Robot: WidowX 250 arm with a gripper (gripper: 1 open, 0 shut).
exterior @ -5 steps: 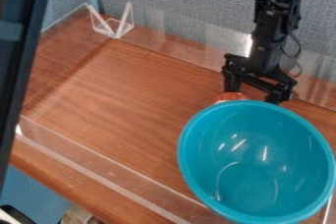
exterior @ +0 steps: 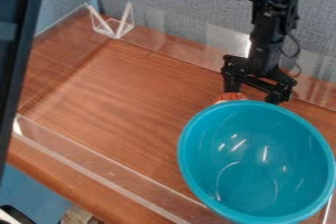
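Observation:
The black gripper (exterior: 256,88) is low at the back right of the wooden table, just behind a large teal bowl (exterior: 256,159). A small reddish-orange object (exterior: 230,99) sits beneath the gripper's left finger, partly hidden by the bowl's rim. The gripper looks open, though I cannot make out whether it touches that object. The bowl is empty.
A clear plastic stand (exterior: 112,24) stands at the back left corner. Clear strips run along the table's edges, with grey walls behind. The middle and left of the table are free. A dark panel fills the left edge of the view.

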